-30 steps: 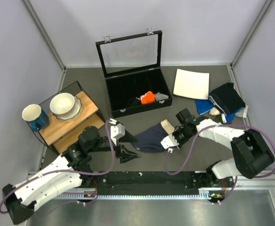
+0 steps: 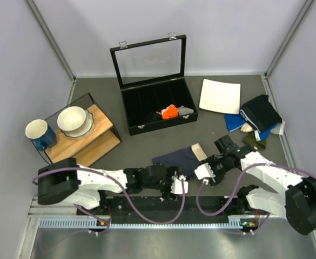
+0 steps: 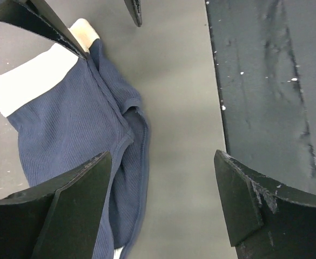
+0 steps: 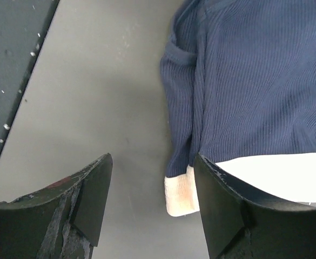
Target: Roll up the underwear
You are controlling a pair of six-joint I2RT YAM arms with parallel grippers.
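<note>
The navy underwear (image 2: 174, 159) with its pale waistband lies on the grey table, one long edge folded over, as both wrist views show. My left gripper (image 2: 174, 184) hovers at its near side; in the left wrist view its open fingers (image 3: 66, 216) straddle the folded edge and bare table. My right gripper (image 2: 209, 172) is by the waistband end, open; in the right wrist view the waistband (image 4: 271, 172) lies beside one of its fingers. Tips of the other gripper show at the top of the left wrist view.
An open black box (image 2: 136, 102) with cloths stands behind. A wooden shelf (image 2: 98, 145) with bowls and a mug is at left. A white board (image 2: 219, 96) and a clothing pile (image 2: 257, 113) are at back right. A dark strip runs along the front edge.
My left gripper has moved right and toward the front, to the underwear's near side. My right gripper has shifted slightly right and toward the front.
</note>
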